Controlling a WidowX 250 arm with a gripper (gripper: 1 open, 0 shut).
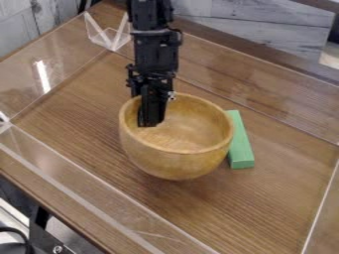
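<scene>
A large wooden bowl (177,149) takes up the centre of the view, tilted slightly. My black gripper (146,107) reaches down from the top and is shut on the bowl's back left rim; the fingertips are partly hidden at the rim. Behind the bowl's right side, a green block (240,139) lies on the wooden table (79,159).
A clear plastic object (106,28) is at the back left. A light marbled wall or board (265,30) runs along the back. The table's left and front parts are mostly clear, with dark space beyond its lower left edge.
</scene>
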